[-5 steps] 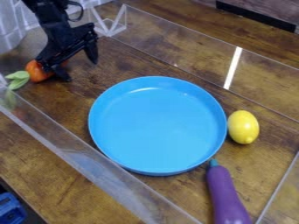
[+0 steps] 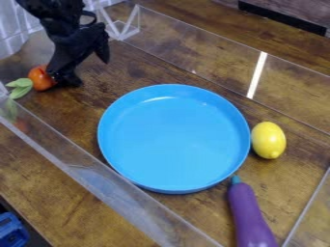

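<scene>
My black gripper (image 2: 65, 75) points down at the upper left, open, its fingers low beside an orange-red tomato-like object (image 2: 41, 78) with a green leafy piece (image 2: 18, 89) to its left. The gripper partly covers the round object, so whether they touch is unclear.
A large blue plate (image 2: 173, 136) fills the middle. A yellow lemon (image 2: 268, 140) lies to its right and a purple eggplant (image 2: 249, 214) at lower right. Clear plastic walls edge the wooden surface (image 2: 194, 53). A blue object (image 2: 11, 230) shows at lower left.
Over the last second my gripper has shifted slightly to the right and changed its angle a little. The other objects have stayed in place.
</scene>
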